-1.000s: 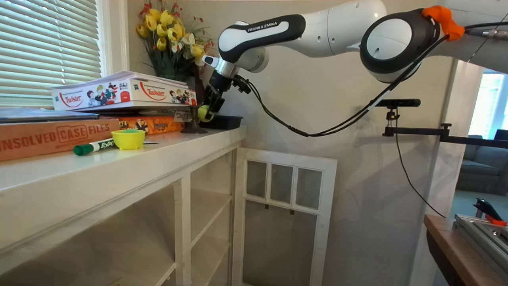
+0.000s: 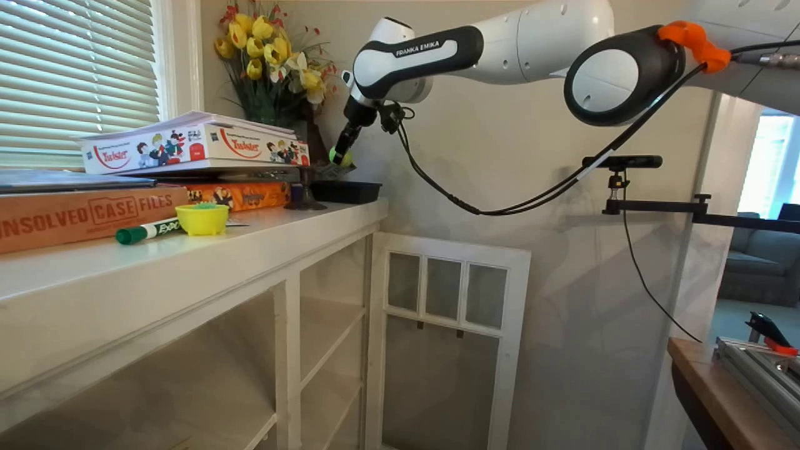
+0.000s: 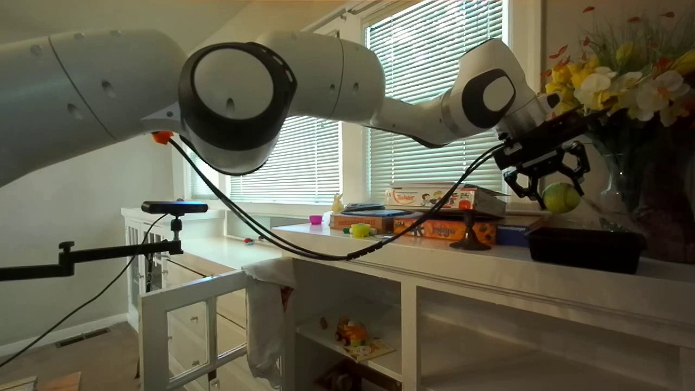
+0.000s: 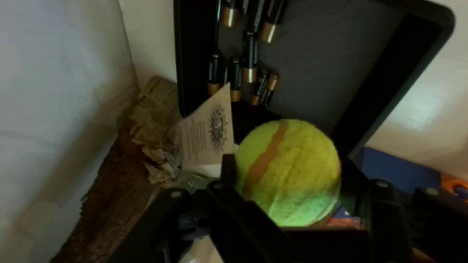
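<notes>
A yellow-green tennis ball (image 4: pixel 291 175) with an orange-brown stripe fills the fingers of my gripper (image 3: pixel 554 197), which is shut on it. Exterior view 2 has the ball (image 3: pixel 561 197) hanging above a black tray (image 3: pixel 586 248), clear of its rim. From the wrist, the tray (image 4: pixel 333 65) lies beyond the ball, with several batteries (image 4: pixel 250 57) in its far left part. In exterior view 1 the ball (image 2: pixel 341 157) is partly covered by the fingers (image 2: pixel 344 142), above the tray (image 2: pixel 346 192) near the end of the white shelf top.
A dark stemmed holder (image 3: pixel 469 229) stands left of the tray, beside stacked game boxes (image 3: pixel 443 229). The flower vase (image 2: pixel 274 60) is close behind the gripper. A yellow cup (image 2: pixel 202 219) and green marker (image 2: pixel 146 230) lie farther along the shelf.
My gripper has risen and shifted right in exterior view 1, carrying the ball from beside the dark holder to above the tray. The wrist has tilted as well.
</notes>
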